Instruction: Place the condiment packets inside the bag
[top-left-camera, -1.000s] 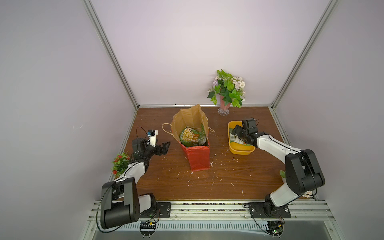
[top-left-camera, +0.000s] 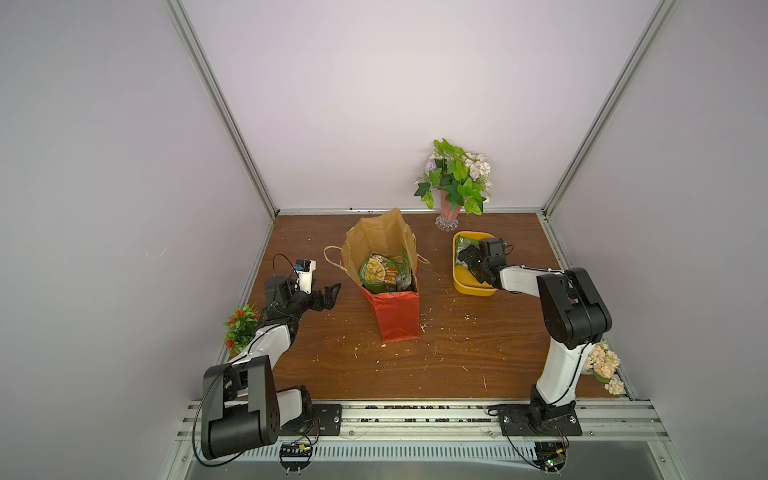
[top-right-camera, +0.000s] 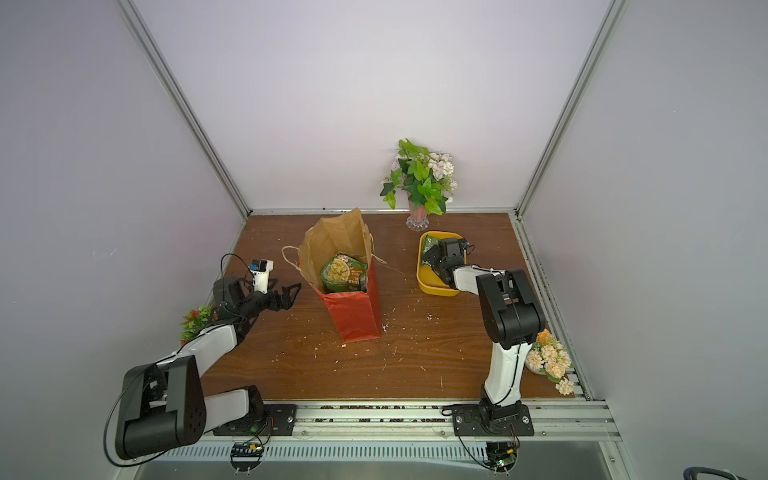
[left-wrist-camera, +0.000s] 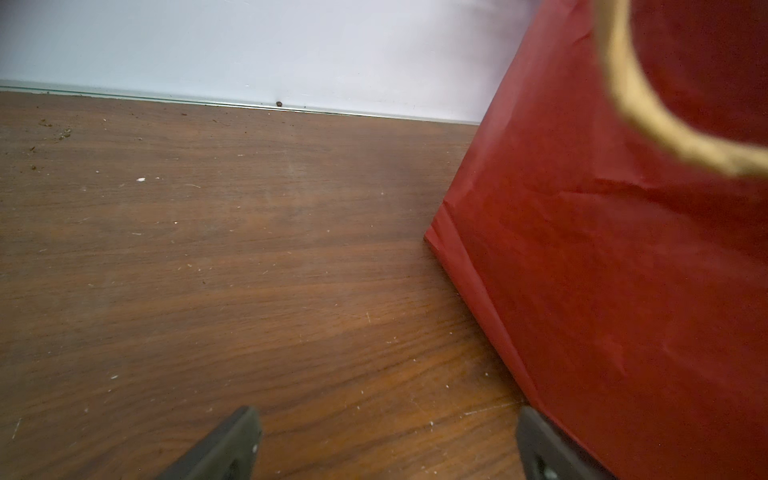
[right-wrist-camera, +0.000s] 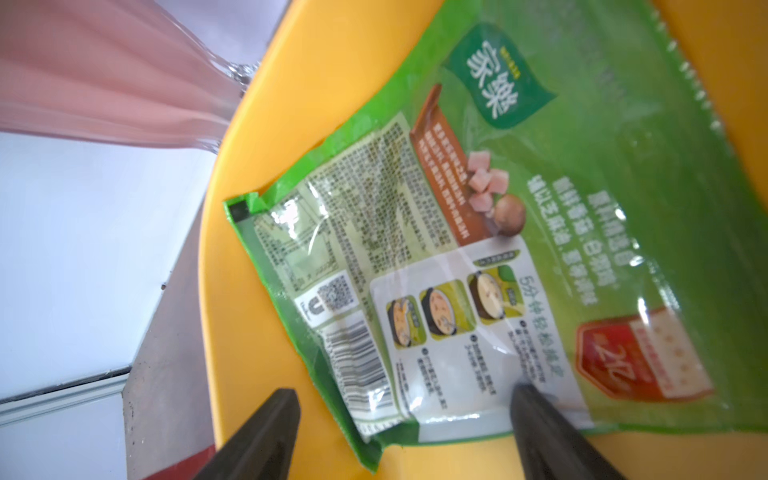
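Observation:
A green condiment packet (right-wrist-camera: 480, 240) lies back side up in the yellow basket (top-left-camera: 473, 289), its lower edge crumpled. My right gripper is over the basket with its fingers spread apart, the packet's near edge between and beyond the tips; whether they touch it I cannot tell. Left of the basket stands the red paper bag (top-left-camera: 396, 316), its top open. Inside its mouth, green packets (top-left-camera: 380, 273) are visible. To the left of the bag my left gripper stands open and empty, with the bag's red side (left-wrist-camera: 608, 280) close on its right.
A flower vase (top-left-camera: 448, 209) stands behind the basket. The bag's cord handle (left-wrist-camera: 680, 144) loops out toward my left gripper. Potted plants (top-left-camera: 241, 326) sit at the left edge and peach flowers (top-left-camera: 604, 361) at the right. The table's front is clear.
My right gripper has shifted slightly left; the basket has slid back and a little left. The left arm and bag have not moved.

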